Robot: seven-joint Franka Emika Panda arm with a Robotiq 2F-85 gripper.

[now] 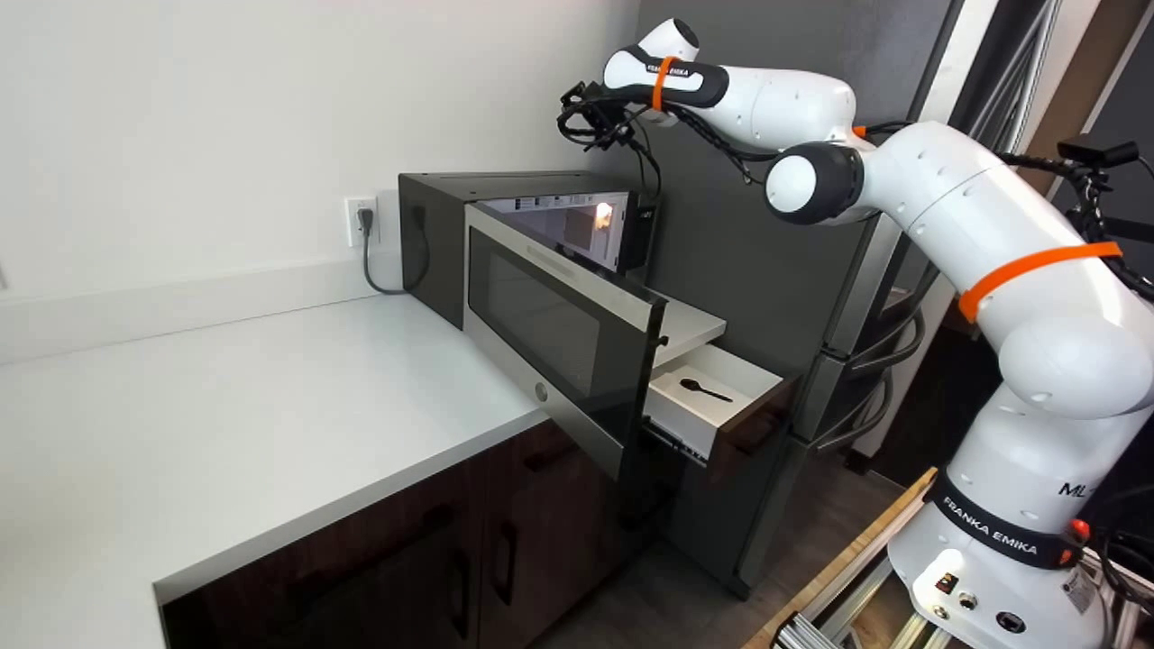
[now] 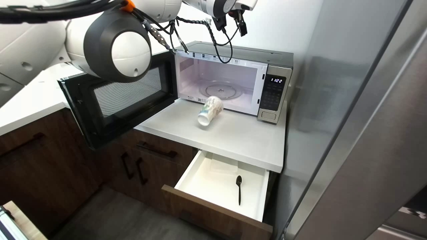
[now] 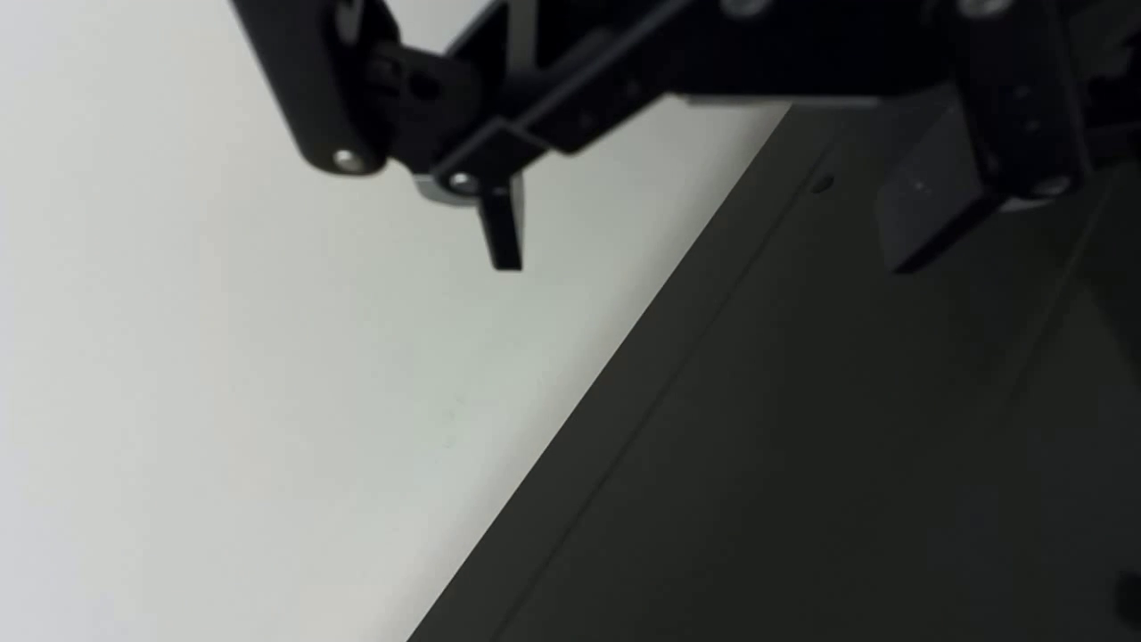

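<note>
A white patterned paper cup (image 2: 210,110) appears in exterior view 2 at the front edge of the microwave (image 2: 240,56) opening, tilted over the counter. It is slightly blurred, and I cannot tell whether it touches the counter. Above the microwave's top, my gripper stands open with nothing between its widely spread fingertips. Beneath it, the wrist view shows only the dark microwave top (image 3: 856,428) and the pale wall (image 3: 267,374). The microwave door (image 2: 128,94) is swung wide, with its lit interior and glass turntable (image 2: 221,89) showing.
Below the counter (image 2: 244,138), a drawer (image 2: 220,216) is pulled out with a black spoon (image 2: 239,189) inside. A fridge (image 1: 746,216) stands close to the microwave's right side. The long counter (image 1: 270,411) left of the microwave is clear.
</note>
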